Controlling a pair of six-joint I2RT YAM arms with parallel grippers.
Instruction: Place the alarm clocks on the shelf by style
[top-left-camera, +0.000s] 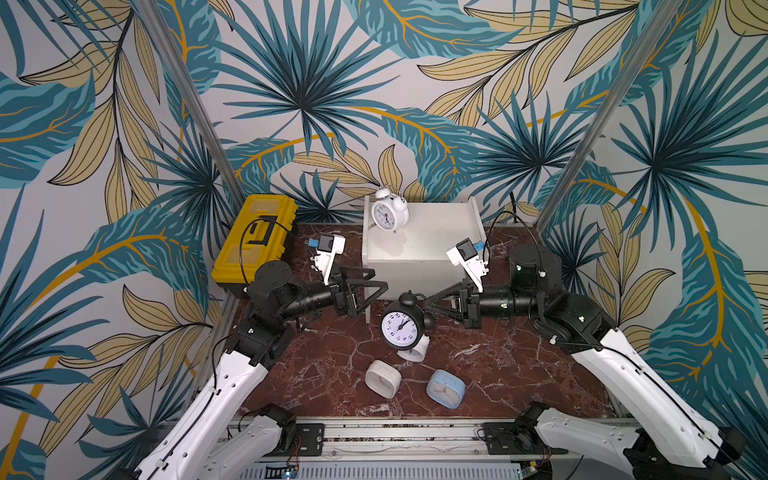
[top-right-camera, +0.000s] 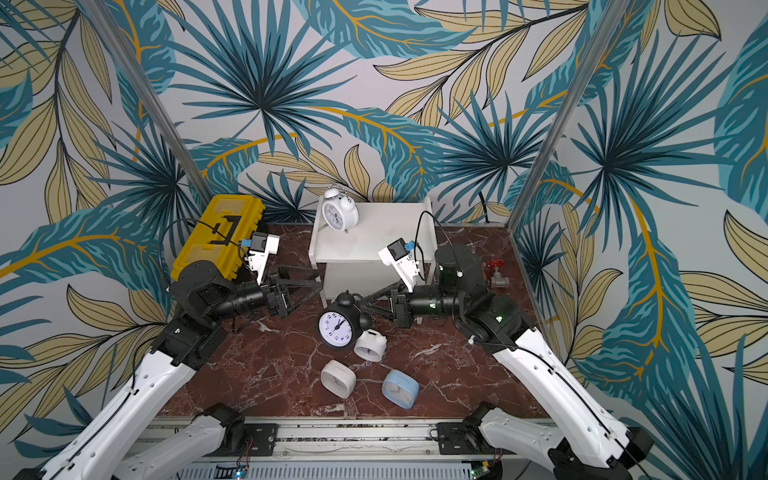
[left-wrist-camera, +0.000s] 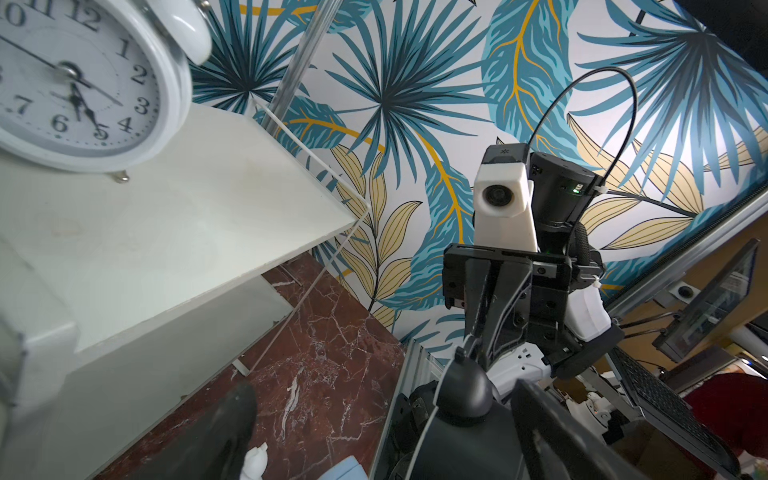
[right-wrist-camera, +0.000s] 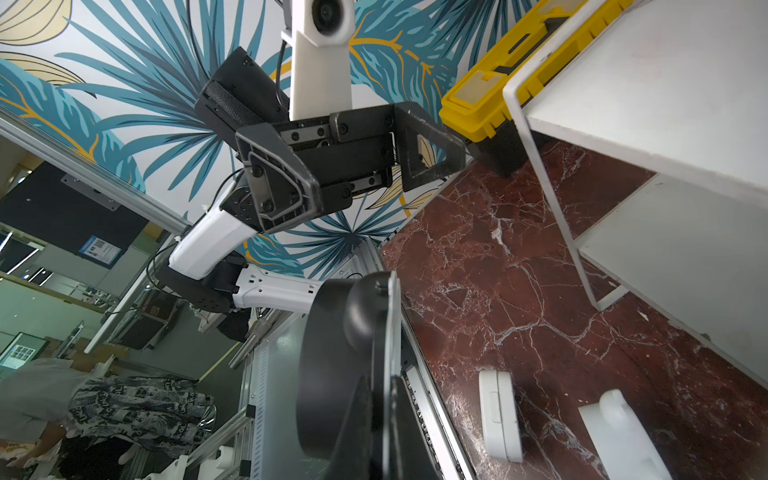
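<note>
A black twin-bell alarm clock (top-left-camera: 401, 325) is held up in front of the white shelf (top-left-camera: 432, 232), my right gripper shut on its thin top handle. Its pale dial faces forward. Left of it, my left gripper (top-left-camera: 382, 289) stands open and empty, fingers pointing toward the clock; in the left wrist view the clock's black bell (left-wrist-camera: 465, 388) shows between the fingers. A white twin-bell clock (top-left-camera: 389, 213) stands on the shelf's top, at the left. On the table are a white twin-bell clock (top-right-camera: 370, 346), a cream square clock (top-right-camera: 338, 379) and a blue square clock (top-right-camera: 400, 389).
A yellow toolbox (top-left-camera: 254, 240) stands at the back left. Red-handled hardware (top-right-camera: 497, 272) lies at the right rear. The shelf top is bare right of its clock, and both arms stand close together before the shelf.
</note>
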